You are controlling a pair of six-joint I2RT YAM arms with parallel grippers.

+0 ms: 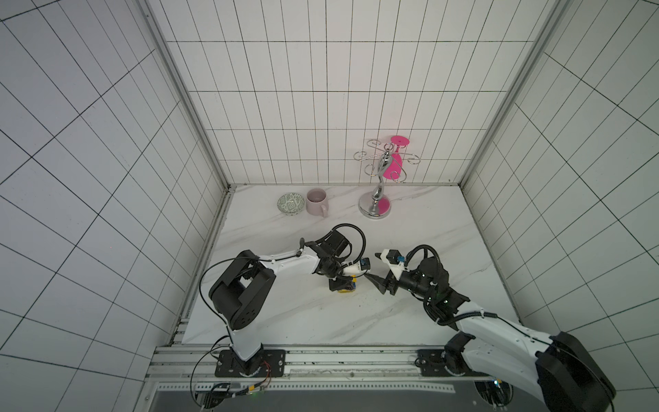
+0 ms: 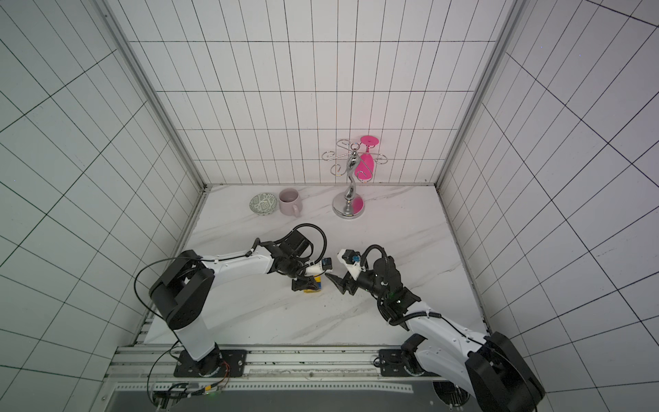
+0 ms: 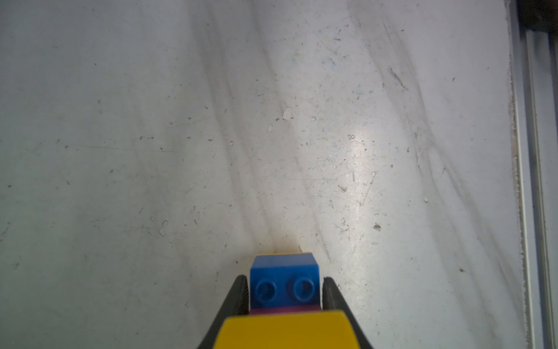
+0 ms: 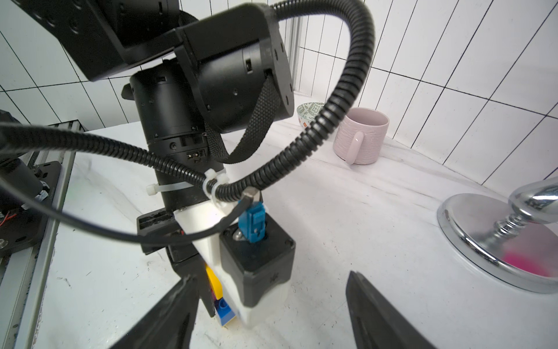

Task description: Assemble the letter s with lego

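Note:
A small lego stack stands under my left gripper near the middle of the table. In the left wrist view its yellow brick (image 3: 286, 331) is nearest the camera. Beyond it come a thin reddish-purple strip (image 3: 284, 310), a blue brick (image 3: 284, 279) with two studs showing, and a yellow edge. The fingers (image 3: 233, 299) close in on both sides, shut on the stack. From the right, the blue brick (image 4: 224, 312) shows only partly behind the left gripper. My right gripper is open and empty, a short way right of the stack.
The left arm's black camera block (image 4: 258, 261) and looped cable (image 4: 343, 87) stand close in front of the right gripper. Farther back are a patterned bowl (image 1: 291, 203), a pink mug (image 1: 317, 202) and a chrome stand (image 1: 374, 204) with a pink glass (image 1: 394, 164). The front table area is bare.

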